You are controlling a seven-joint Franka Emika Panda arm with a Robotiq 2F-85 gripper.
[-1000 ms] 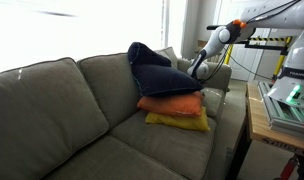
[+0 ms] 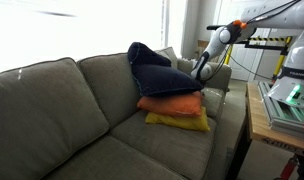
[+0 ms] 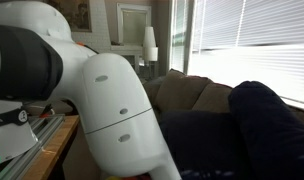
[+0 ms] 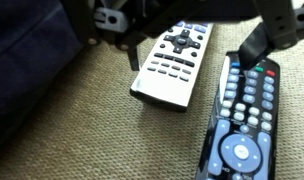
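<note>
In the wrist view my gripper is open, its dark fingers [image 4: 256, 46] reaching in from the top edge. Between and below them lies a silver remote [image 4: 172, 85] with a black keypad, flat on the beige woven cushion. A black remote [image 4: 242, 125] with grey and coloured buttons rests to its right, partly cut off by the bottom edge. The silver remote's upper end is hidden by the gripper. In exterior view 1 the arm [image 2: 228, 36] bends down to the couch's far end, where pillows hide the remotes.
Dark blue pillows [image 2: 160, 77] are stacked on an orange pillow [image 2: 172, 104] and a yellow pillow [image 2: 179, 121] beside the arm. Dark fabric [image 4: 27, 95] fills the left of the wrist view. A wooden table [image 2: 267, 127] stands at right. The near couch seat [image 2: 122, 158] is clear.
</note>
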